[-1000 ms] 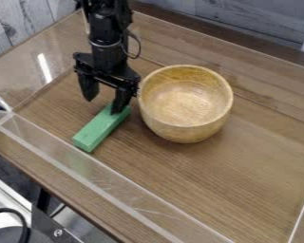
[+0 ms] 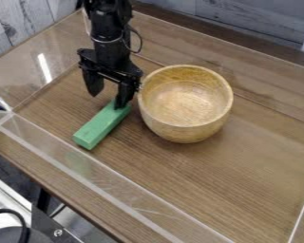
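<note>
My black gripper (image 2: 109,80) reaches down from the top over the table, open, its fingers just above the upper end of a green bar (image 2: 100,127). The bar lies diagonally on the wooden surface, left of a large tan bowl (image 2: 185,103). Whether the fingers touch the bar cannot be told.
The wooden table (image 2: 231,190) is clear at the right and front. A black cable (image 2: 9,223) lies at the lower left. A wall edge runs along the upper right.
My gripper has shifted slightly up and to the right in the view. The green bar and the bowl look unmoved.
</note>
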